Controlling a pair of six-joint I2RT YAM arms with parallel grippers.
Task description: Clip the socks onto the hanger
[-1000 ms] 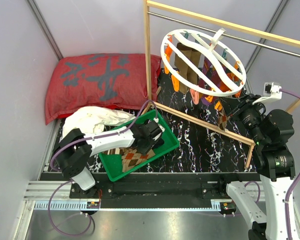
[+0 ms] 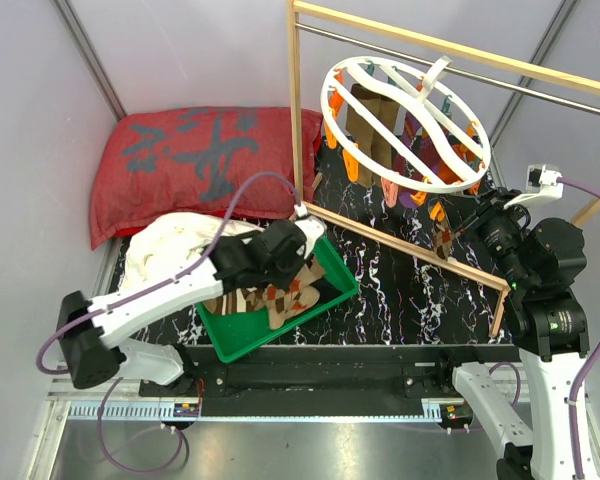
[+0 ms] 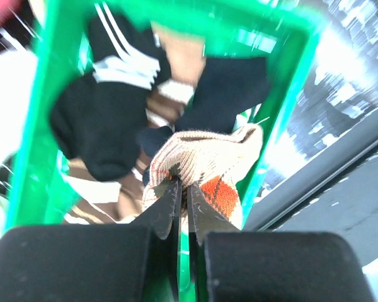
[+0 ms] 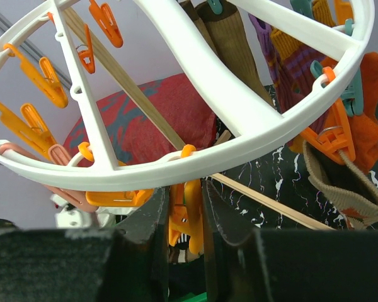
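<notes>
My left gripper is shut on a beige argyle sock (image 3: pixel 208 154) with an orange diamond, held above the green basket (image 3: pixel 296 63). The cloth gathers between its fingertips and the rest hangs down. In the right wrist view, my right gripper is shut on an orange clip (image 4: pixel 193 217) just below the rim of the white round hanger (image 4: pixel 195 160). More clips hang round the hanger. Brown socks (image 4: pixel 239 50), a purple sock (image 4: pixel 283 69) and a patterned sock (image 4: pixel 346 189) hang from it at the far and right sides.
Black socks (image 3: pixel 101 123) and a dark navy sock (image 3: pixel 223 88) lie in the basket among brown striped ones. A wooden frame (image 2: pixel 400 247) stands round the hanger. White cloth (image 2: pixel 180 245) and a red pillow (image 2: pixel 200 165) lie at the left and back.
My left arm has risen out of the basket, lifting the argyle sock from where it lay with the other socks. My right arm and the hanger look still.
</notes>
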